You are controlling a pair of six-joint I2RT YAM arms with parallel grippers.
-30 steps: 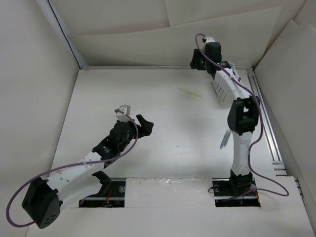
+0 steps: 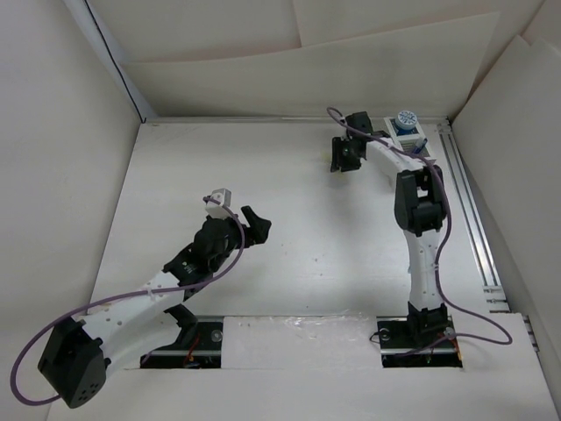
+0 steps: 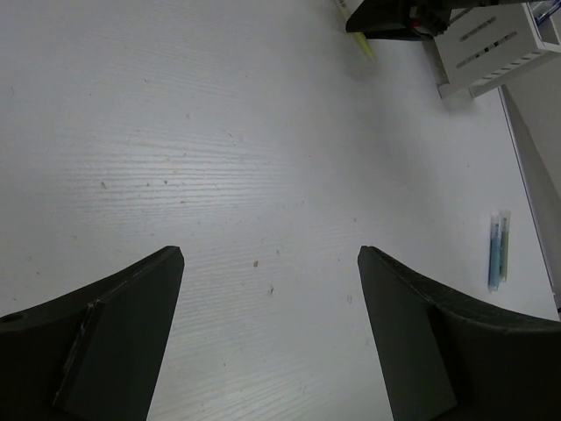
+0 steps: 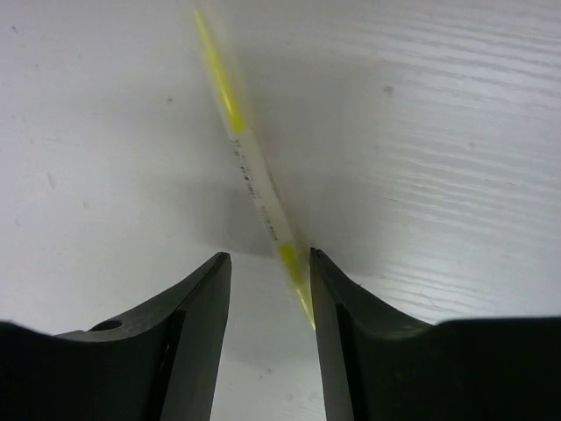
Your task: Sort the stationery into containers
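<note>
A yellow pen with a white label [image 4: 254, 175] lies on the white table. My right gripper [image 2: 342, 160] is low over it, fingers apart on either side of the pen's near end, which appears between them in the right wrist view. My left gripper [image 2: 258, 219] stands open and empty over the left-middle of the table. A white container [image 2: 403, 140] [image 3: 485, 46] at the back right holds stationery, partly hidden by the right arm. Two pale blue pens [image 3: 495, 250] lie on the right side of the table, largely hidden in the top view.
The centre and left of the table [image 2: 307, 228] are bare. Pale walls enclose the back and sides, with a metal rail [image 2: 473, 219] along the right edge.
My right gripper has come down from above the container's left side onto the yellow pen, moving toward the front and left. The left arm is nearly still.
</note>
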